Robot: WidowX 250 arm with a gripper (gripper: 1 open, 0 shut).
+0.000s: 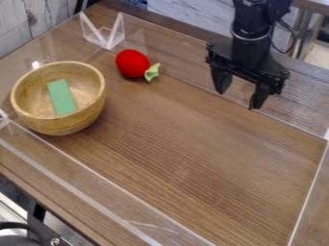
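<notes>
My black gripper (241, 86) hangs over the back right of the wooden table, its two fingers apart and pointing down, with nothing visible between them. A wooden bowl (90, 109) at the left holds a green block (61, 96). A red soft toy (133, 63) with a pale green top lies at the back, left of my gripper.
A clear open container (103, 31) stands at the back left corner. The middle and front of the table (180, 173) are bare. Walls or ledges edge the back and right.
</notes>
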